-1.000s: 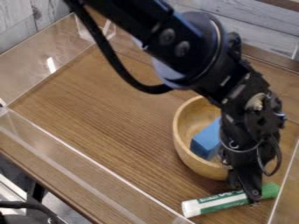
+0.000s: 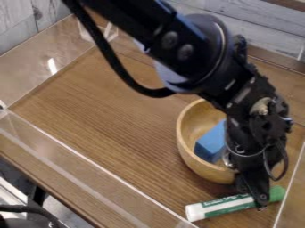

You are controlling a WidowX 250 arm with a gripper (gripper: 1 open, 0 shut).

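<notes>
The black gripper (image 2: 252, 183) reaches down at the right over a green-and-white tube (image 2: 220, 206), its fingertips low at the tube's upper right part. Whether the tube is between the fingers is hard to tell. Behind the gripper is a tan bowl (image 2: 190, 127) holding a blue block (image 2: 210, 142); the gripper hides much of the bowl's right side.
The wooden tray floor (image 2: 95, 116) is clear on the left and middle. Clear plastic walls run along its edges, and the tube lies close to the front right edge. Dark cables show at the bottom left.
</notes>
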